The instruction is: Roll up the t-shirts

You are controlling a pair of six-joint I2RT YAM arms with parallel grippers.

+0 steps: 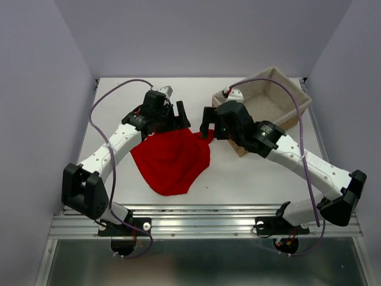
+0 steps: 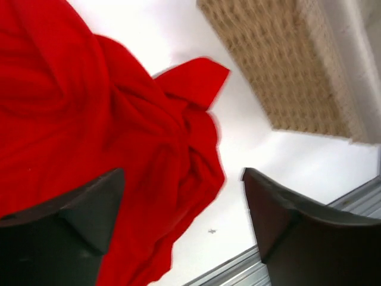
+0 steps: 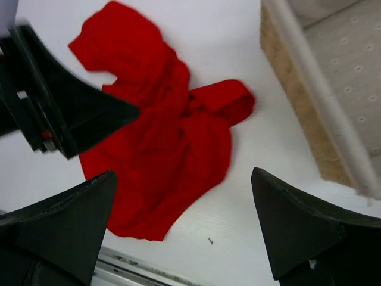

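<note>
A crumpled red T-shirt [image 1: 169, 167] lies on the white table, seen also in the left wrist view [image 2: 137, 149] and right wrist view [image 3: 178, 149]. My left gripper [image 1: 181, 116] hangs open over its upper part, fingers empty. My right gripper [image 1: 209, 122] is open above the shirt's right end beside the basket, also empty. In the right wrist view, part of the left gripper shows over the shirt.
A lined wicker basket [image 1: 274, 101] stands at the back right, close to the right gripper and partly behind it. Bare table [image 1: 119, 95] shows at the back left and along the front right.
</note>
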